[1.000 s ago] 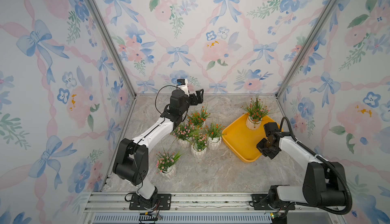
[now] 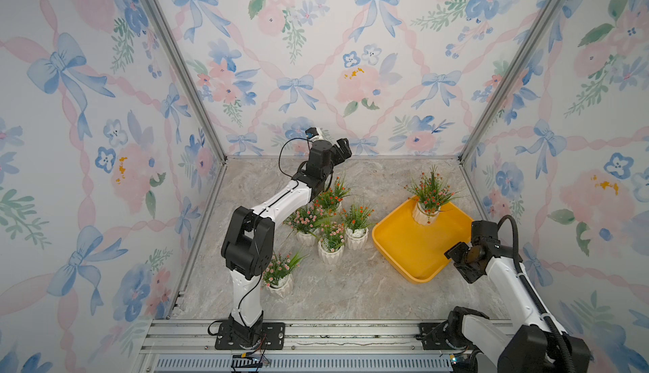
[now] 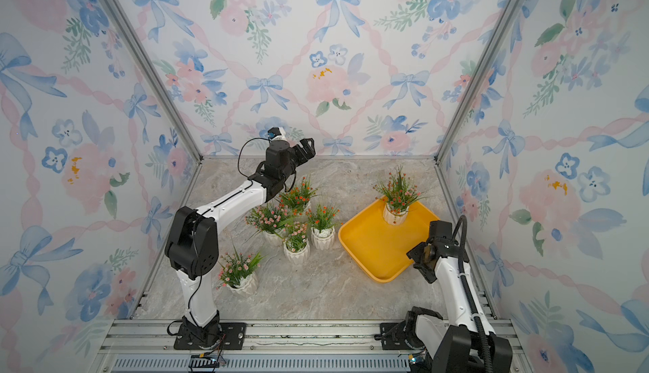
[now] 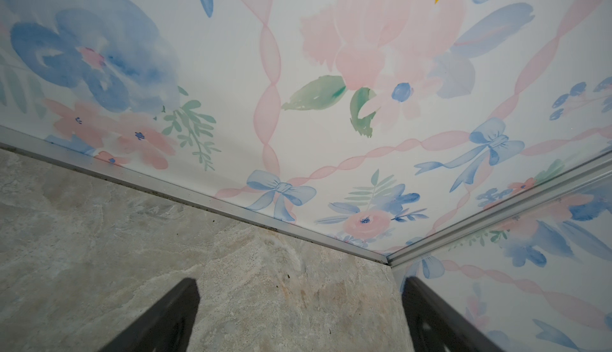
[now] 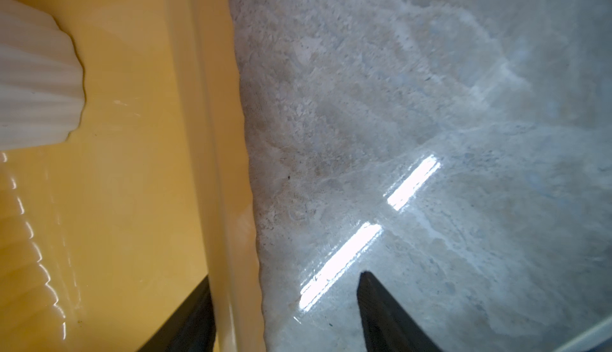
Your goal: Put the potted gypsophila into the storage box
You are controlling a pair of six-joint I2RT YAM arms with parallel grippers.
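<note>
A yellow storage box [image 2: 405,258] lies on the right of the marble table, with one potted plant [image 2: 427,212] standing inside at its back. Several flower pots [image 3: 323,238] stand left of it. My left gripper [image 2: 343,147] is raised above the back of the table; its fingertips frame bare table and wall in the left wrist view, open. My right gripper [image 2: 459,259] is at the box's right front edge; in the right wrist view its fingers are parted, one by the rim [image 5: 229,237], the other over bare marble.
A single pot [image 3: 240,281] stands at the front left. Patterned walls enclose three sides, with a metal rail along the front [image 2: 324,329]. Free table lies at the back left and front middle.
The left arm has risen and moved right. The right gripper has moved right, and the storage box with its pot has shifted slightly toward the front right.
</note>
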